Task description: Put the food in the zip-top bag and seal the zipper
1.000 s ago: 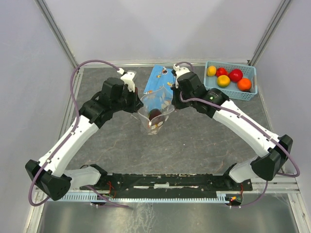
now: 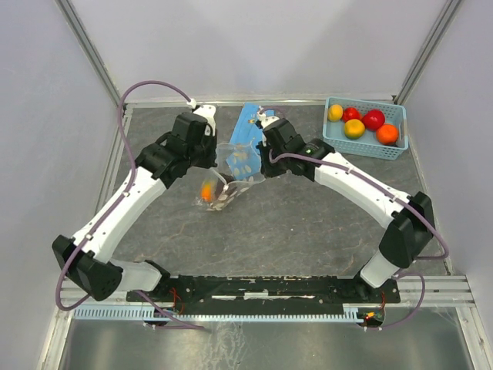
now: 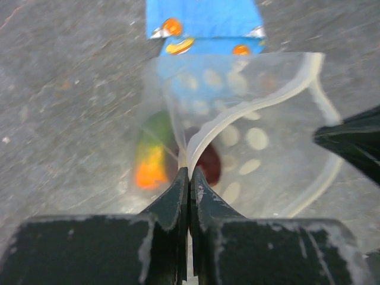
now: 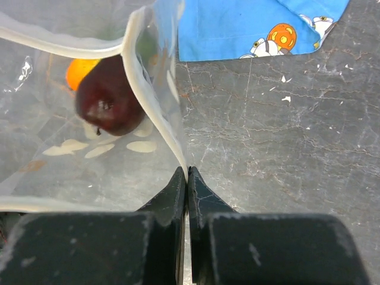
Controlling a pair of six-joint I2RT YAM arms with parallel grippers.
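Observation:
The clear zip top bag (image 2: 239,162) hangs between my two grippers with its mouth spread wide. In the left wrist view, my left gripper is shut on the bag's white zip edge (image 3: 219,122). My right gripper is shut too, the opposite bag edge (image 4: 151,107) running down between its fingertips. Inside the bag lie a dark red fruit (image 4: 110,98) and an orange-and-green food item (image 3: 152,151), side by side. Part of that second item is hidden behind the dark fruit in the right wrist view.
A blue cloth with printed figures (image 2: 248,123) lies flat behind the bag. At the back right stands a light blue basket (image 2: 362,146) with several fruits. The grey table in front of the bag is clear.
Both grippers have shifted left with the bag between them. The bag now slants to the left, and the orange food in it shows further left than before.

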